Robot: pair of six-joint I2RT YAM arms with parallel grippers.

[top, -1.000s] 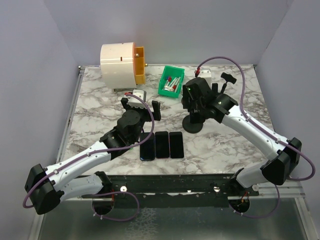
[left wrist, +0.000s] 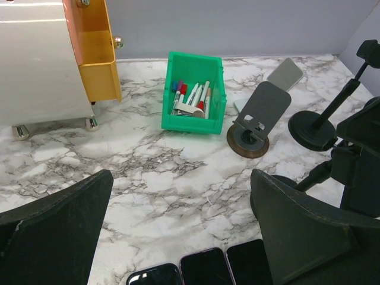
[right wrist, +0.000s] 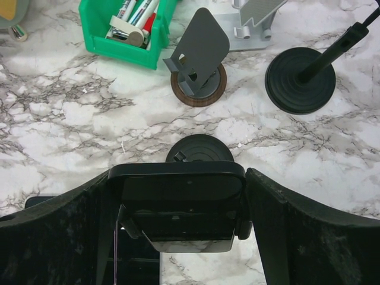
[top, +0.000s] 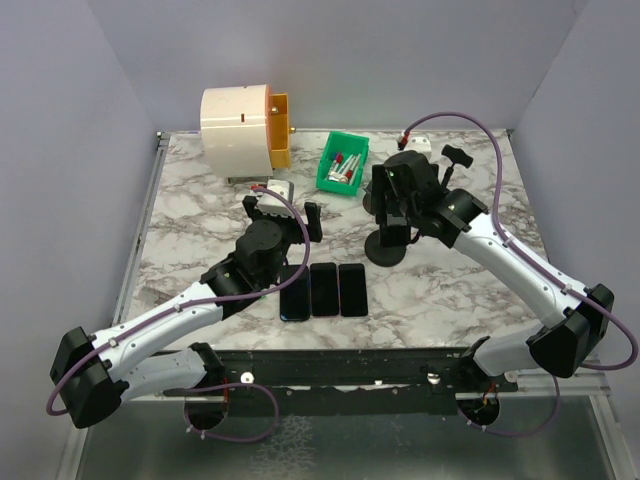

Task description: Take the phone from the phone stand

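A black phone stand with a round base [top: 384,251] stands right of the table's middle, a black phone [right wrist: 177,202] in its holder. My right gripper is over it, its fingers either side of the phone; whether they touch it I cannot tell. In the top view the right gripper covers much of the holder. My left gripper stands open left of the stand, nothing between its fingers.
Three phones [top: 324,290] lie in front. A green bin of markers [top: 342,160] stands behind, a cream drum cabinet [top: 235,130] back left, several other stands [right wrist: 300,80] back right. The table's left is clear.
My right arm has moved slightly right and toward the back over the last second. The left arm has not moved.
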